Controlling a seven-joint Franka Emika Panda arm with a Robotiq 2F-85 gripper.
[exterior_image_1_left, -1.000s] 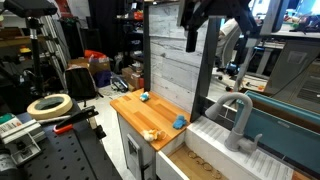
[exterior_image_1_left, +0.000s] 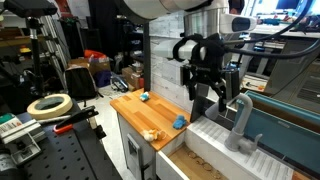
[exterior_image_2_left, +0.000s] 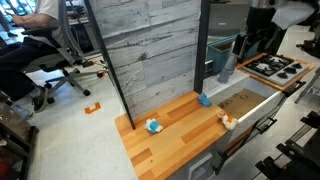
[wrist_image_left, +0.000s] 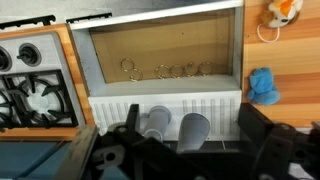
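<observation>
My gripper (exterior_image_1_left: 207, 98) hangs over the back of the counter, pointing down, its fingers spread apart. In the wrist view the dark fingers (wrist_image_left: 263, 135) stand wide at either side, and nothing is clasped between them. Below that gap lie a grey tap (wrist_image_left: 156, 122) and a grey rounded object (wrist_image_left: 194, 130), both on the white ribbed strip. From the side, the tap (exterior_image_1_left: 238, 118) arches up just right of the gripper. Exterior view 2 shows the gripper (exterior_image_2_left: 252, 45) above the tap's area, its fingertips small there.
An open drawer (wrist_image_left: 170, 48) holds several small rings. A blue crumpled item (wrist_image_left: 263, 87) and an orange-and-white toy (exterior_image_2_left: 228, 121) lie on the wooden counter (exterior_image_2_left: 180, 125), with a blue-and-white item (exterior_image_2_left: 153, 125) farther along. A gas hob (wrist_image_left: 40, 82) stands across the drawer. A white plank wall (exterior_image_1_left: 168, 70) rises behind.
The arm has come down steadily over the last second, from high above the counter to beside the tap. Objects on the counter have not visibly moved.
</observation>
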